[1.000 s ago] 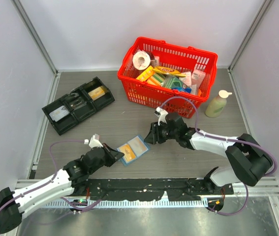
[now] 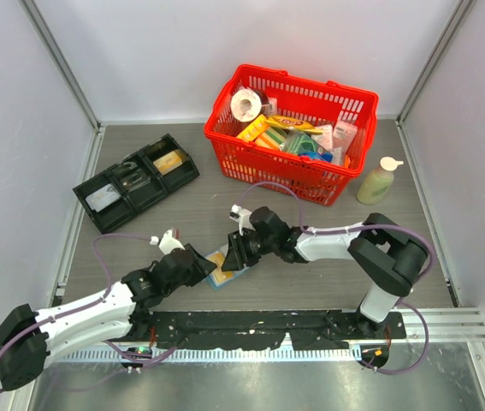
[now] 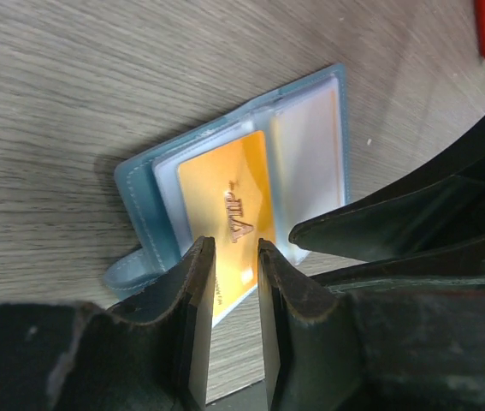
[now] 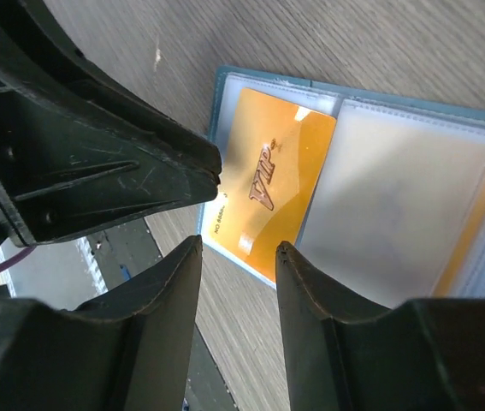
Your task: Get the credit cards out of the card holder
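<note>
A blue card holder (image 3: 144,214) lies flat and open on the table, holding an orange card (image 3: 225,205) in one pocket and a pale pocket (image 4: 396,197) beside it. My left gripper hangs low over the orange card's side, its fingertips part open with a gap between them and nothing seen held. My right gripper is over the holder too, its fingertips spread apart at the lower edge of the orange card, empty. The two grippers are close together, and in the top view they hide much of the holder.
A red basket (image 2: 289,171) full of goods stands at the back, a soap bottle (image 2: 376,181) at its right. A black divided tray (image 2: 136,181) lies at the back left. Bare table surrounds the holder.
My right gripper has moved left and toward the front, over the card holder. My left gripper has edged slightly toward the holder.
</note>
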